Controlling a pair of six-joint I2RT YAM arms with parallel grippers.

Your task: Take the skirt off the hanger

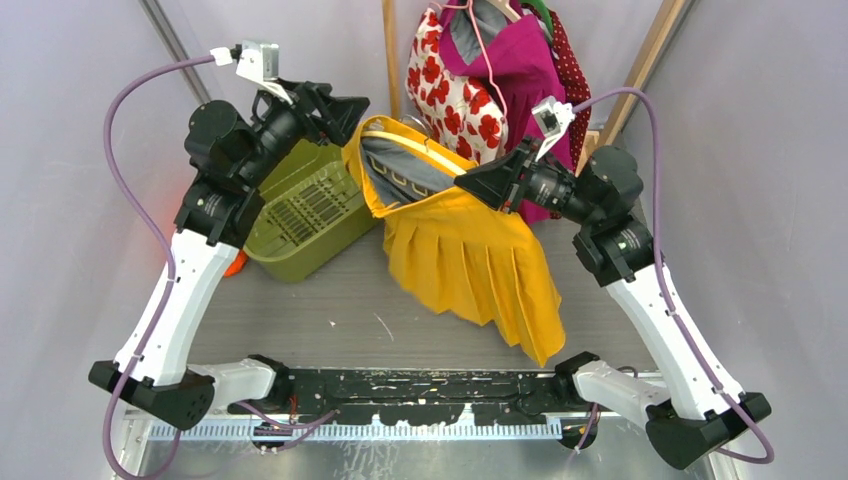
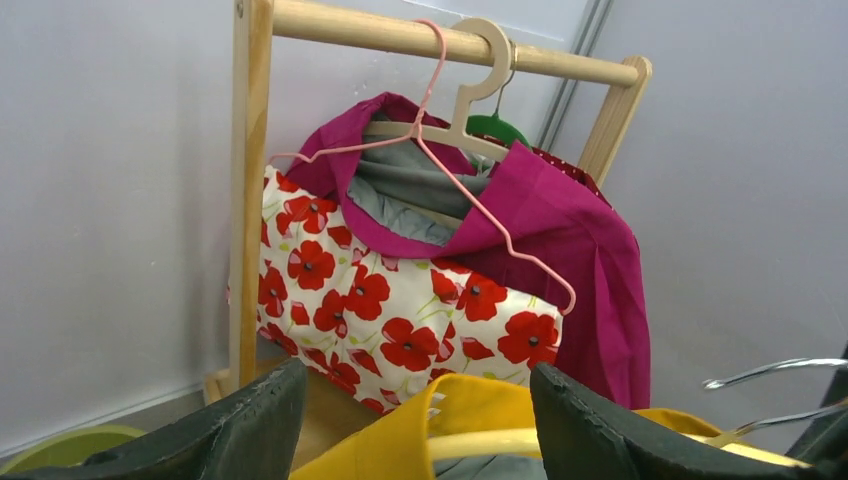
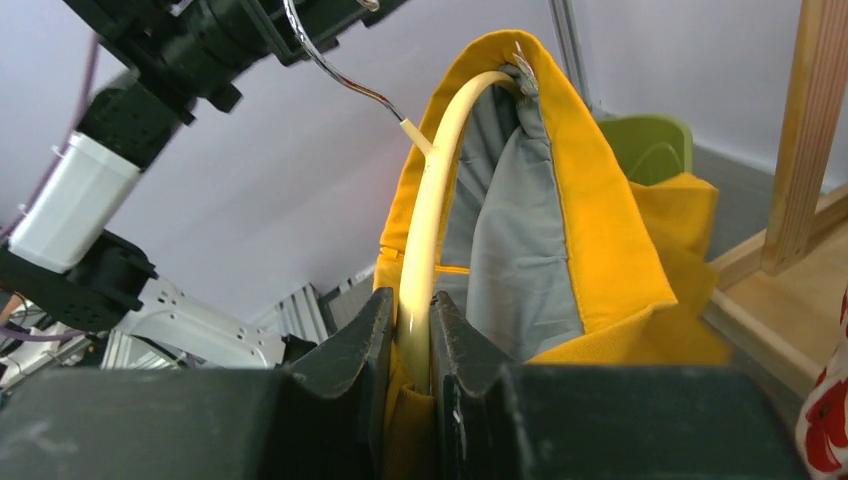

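Note:
The yellow pleated skirt [image 1: 470, 255] hangs on a cream hanger [image 1: 415, 145], its grey lining showing at the open waist. In the top view my right gripper [image 1: 466, 184] is shut on the hanger's right end. The right wrist view shows the hanger bar [image 3: 430, 220] between its fingers, with yellow cloth lower down there. My left gripper [image 1: 350, 115] is open at the skirt's left upper corner. In the left wrist view its fingers [image 2: 262, 415] stand apart, the yellow waistband [image 2: 480, 395] and hanger end showing low between them, with no grip visible.
An empty green basket [image 1: 310, 215] stands on the floor at left. Behind, a wooden rack [image 2: 243, 200] carries a poppy-print garment [image 2: 400, 310] on a pink hanger and a magenta one [image 2: 590, 270]. Open floor lies in front.

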